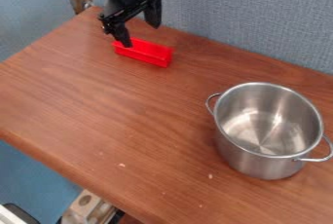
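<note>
My black gripper point(136, 28) hangs at the top of the camera view, fingers open, over the left part of a red bar-shaped block point(146, 54) on the wooden table. One finger reaches down in front of the block's left end; whether it touches the block is unclear. A steel pot point(267, 153) with two side handles stands at the right.
The left and middle of the wooden table point(104, 121) are clear. Padded grey-blue walls point(260, 18) border the back and left. A wooden piece with holes point(89, 208) lies off the table's near-left edge.
</note>
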